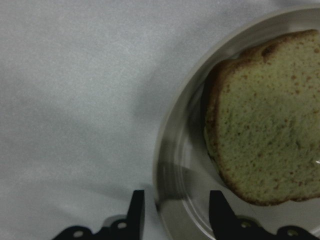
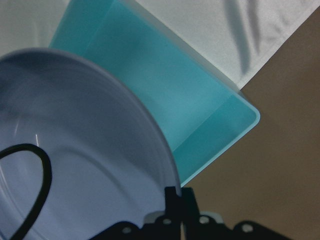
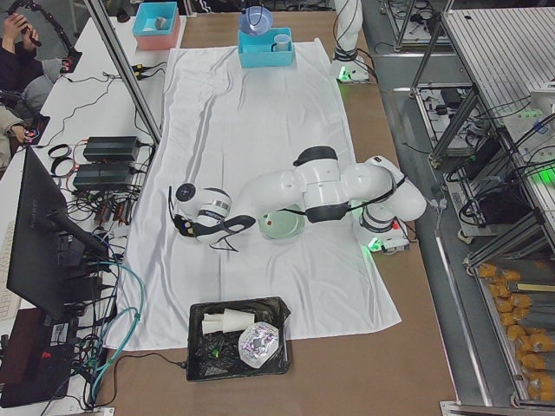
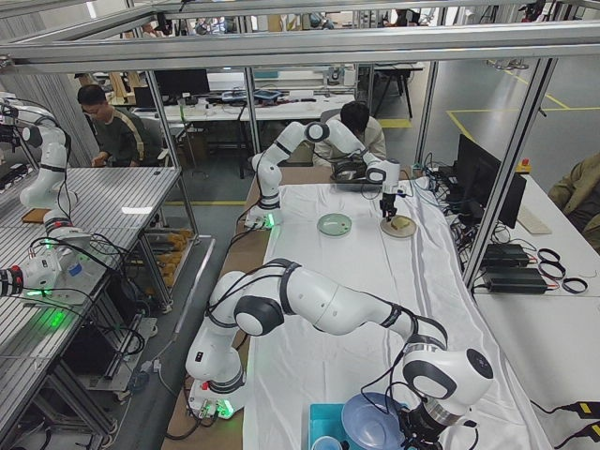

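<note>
A slice of bread (image 1: 260, 125) rests on a beige plate (image 1: 175, 130), also seen as a plate (image 4: 388, 229) in the right camera view. My left gripper stands open over the plate's rim, its fingers apart and the rim between them. In the right wrist view my right gripper is shut on the rim of a blue bowl (image 2: 85, 150), held over the turquoise bin (image 2: 220, 140). A dark cable loop crosses in front of the bowl.
A green plate (image 3: 280, 227) lies on the white cloth beside the beige plate. A black tray (image 3: 208, 355) with cups and a foil item stands at one end, on the brown table. The middle of the cloth is largely clear.
</note>
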